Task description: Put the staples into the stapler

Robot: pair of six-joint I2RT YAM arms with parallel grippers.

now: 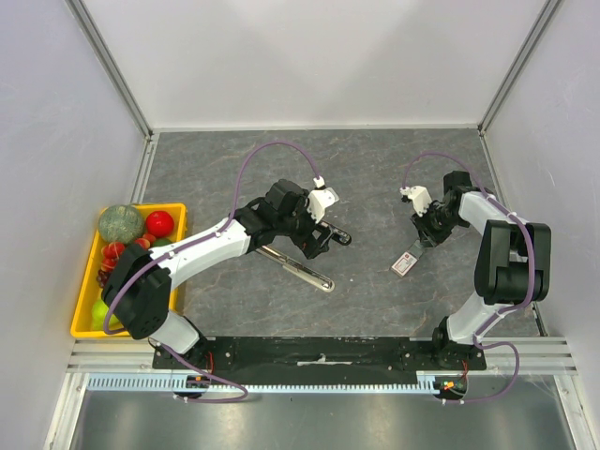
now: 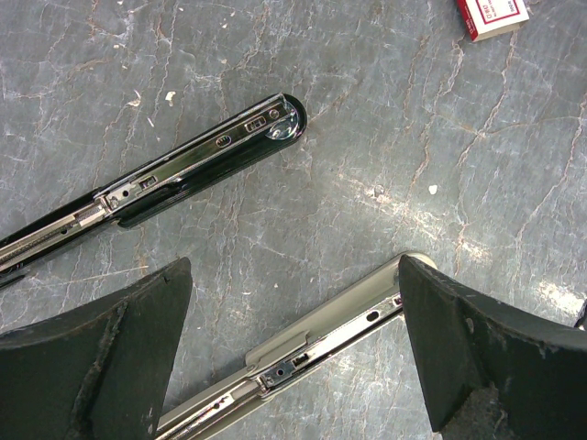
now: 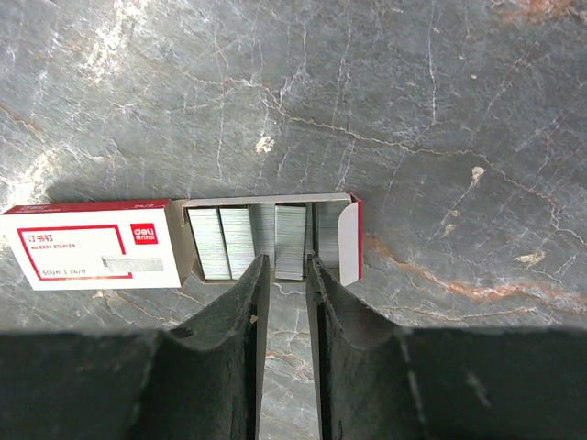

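Observation:
In the right wrist view, my right gripper is shut on a strip of staples over the open staple box. That strip still lies within the red and white box outline, beside other staple strips. My left gripper stands open above the table with nothing between its fingers. Below it, the left wrist view shows a long silver stapler part with its slot upward, and a long black one beyond it. Their far ends are out of that view, so I cannot tell whether they join.
A yellow bin of fruit and vegetables stands at the left edge. White walls enclose the grey table at the back and sides. Its back part and the stretch between stapler and box are clear.

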